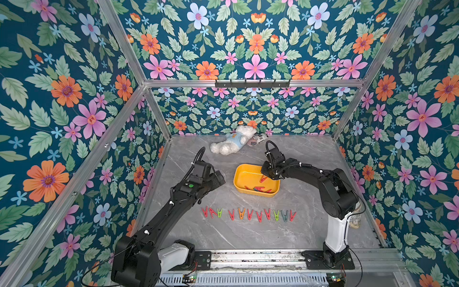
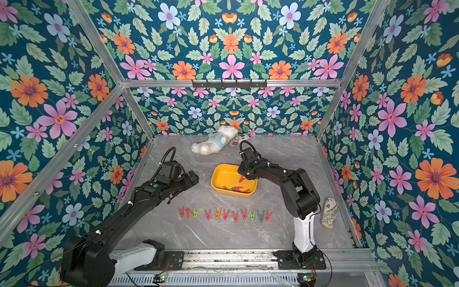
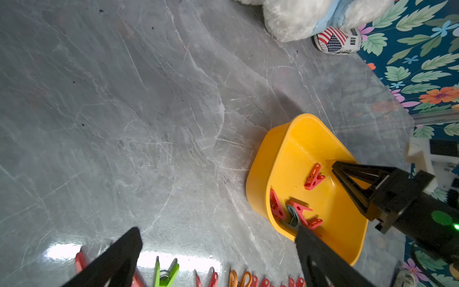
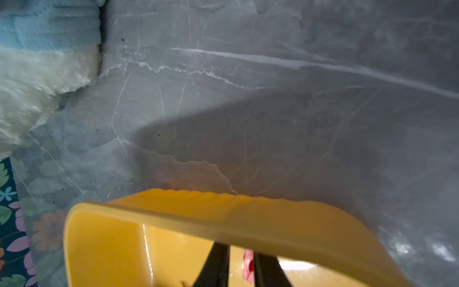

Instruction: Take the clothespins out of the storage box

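Note:
The yellow storage box holds several clothespins, mostly red, plus a dark grey one. My right gripper reaches into the box near a red clothespin; it is shut, with its tips partly hidden behind the rim in the right wrist view, where a red piece shows by the fingers. I cannot see anything clearly held. My left gripper stands open left of the box, above the table, with nothing between its fingers. In front, a row of red, green, orange and grey clothespins lies on the table.
A white plush toy and a patterned shoe-like item lie at the back. Another pale item lies at the front right. The table is clear left of the box.

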